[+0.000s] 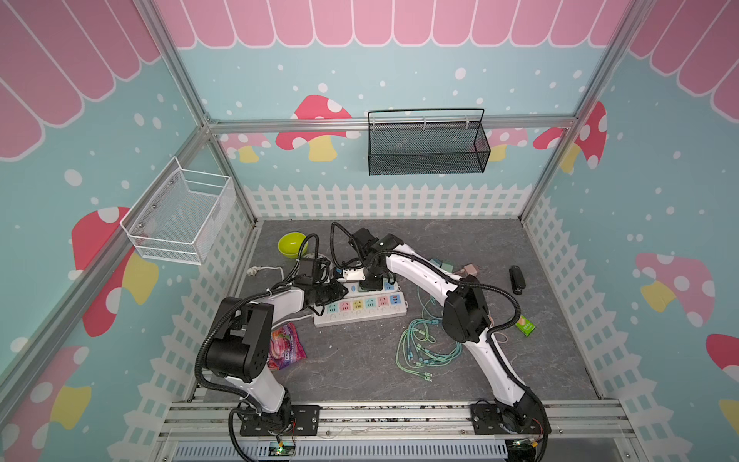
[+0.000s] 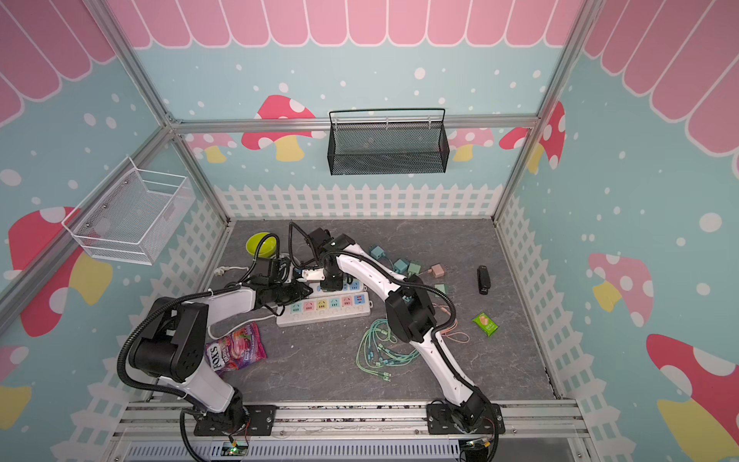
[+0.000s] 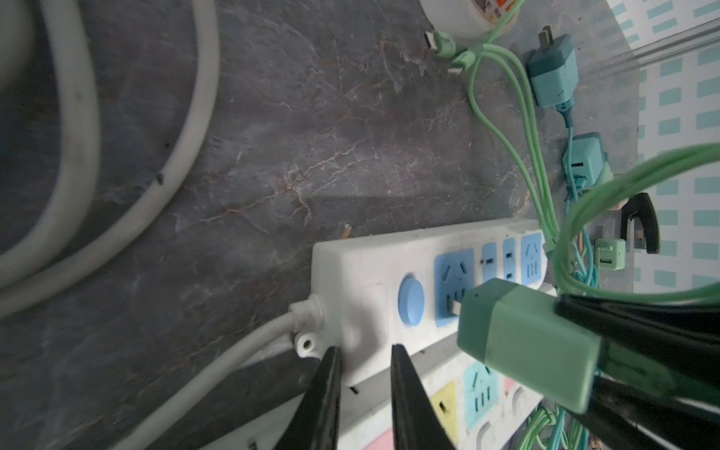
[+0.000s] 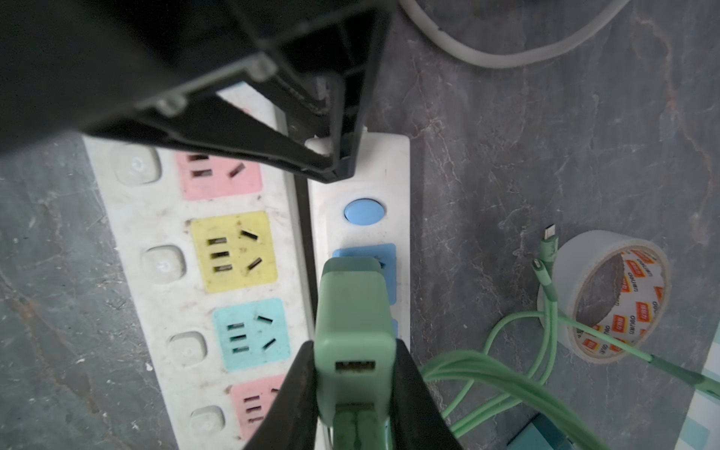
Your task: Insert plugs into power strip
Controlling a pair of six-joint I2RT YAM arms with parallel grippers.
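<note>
In the right wrist view my right gripper is shut on a green plug adapter (image 4: 354,315), held over the blue socket of the narrow white power strip (image 4: 363,172). The left wrist view shows the adapter (image 3: 528,345) with a prong visible at that socket; whether it is fully seated I cannot tell. My left gripper stands part open at the cord end of this strip (image 3: 352,285), its fingers around or just over the strip's end; contact is unclear. A wider strip (image 4: 142,225) with coloured sockets lies alongside.
A tape roll (image 4: 577,292), green cables and blue adapters (image 3: 551,71) lie behind the strips. A yellow-green bowl (image 1: 291,245) is at the back left, a purple bag (image 1: 286,346) at the front left, coiled cables (image 1: 423,350) in front right.
</note>
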